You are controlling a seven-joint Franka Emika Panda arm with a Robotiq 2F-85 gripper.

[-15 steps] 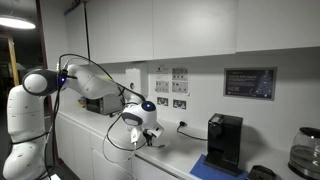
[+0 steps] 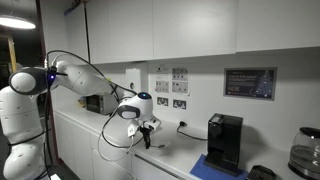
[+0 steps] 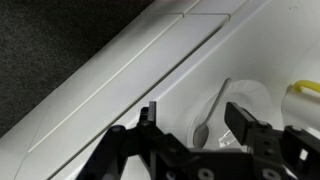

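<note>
A metal spoon [image 3: 203, 131] lies in a round white dish [image 3: 262, 96] on the countertop in the wrist view. My gripper is above it, its fingers [image 3: 148, 113] apart to either side of the spoon, with nothing visibly gripped. Part of the dish and the spoon's lower end are hidden behind the gripper. In the exterior view, the gripper [image 2: 147, 139] points down over the counter; the spoon is too small to make out there.
Something with a yellow handle [image 3: 309, 86] stands right of the dish. Along the counter are a black coffee machine [image 2: 224, 139] on a blue mat [image 2: 219, 168] and a glass carafe [image 2: 306, 152]. The counter's front edge and white cabinet doors [image 3: 100, 95] run close by.
My arm's wrist has risen slightly and shifted a little left over the last second. The items on the counter look unmoved.
</note>
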